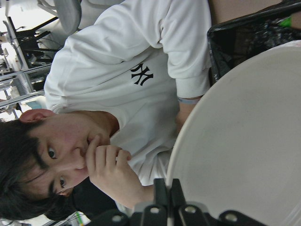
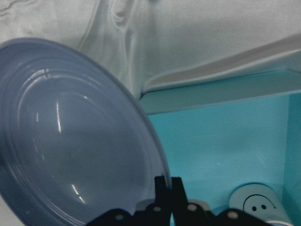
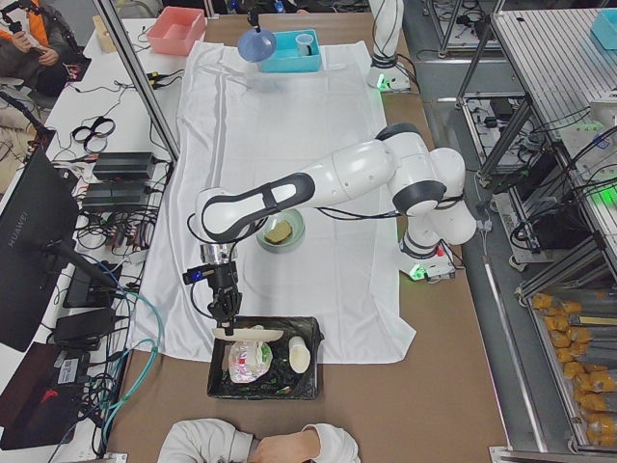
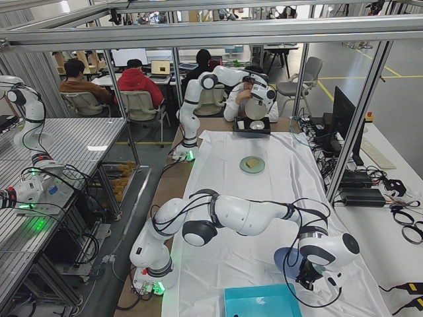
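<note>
A white plate [image 1: 240, 136] is held upright by my left gripper, shut on its rim, above a black tray [image 3: 308, 381] holding a plastic-wrapped bundle [image 3: 249, 362] and a white cylindrical item [image 3: 299, 356]. At the far end my right gripper is shut on the rim of a blue plate [image 2: 70, 136], lifted beside a cyan bin [image 2: 225, 136]. A cup with a smiley face [image 2: 251, 200] is in that bin. A green plate [image 4: 252, 170] with a yellowish piece on it lies mid-cloth.
A white cloth [image 3: 337, 280] covers the table, mostly clear around the green plate. A person [image 1: 113, 70] sits just beyond the black tray. A pink bin [image 3: 176, 29] stands on the side table, which is crowded with cables and a monitor [image 3: 29, 270].
</note>
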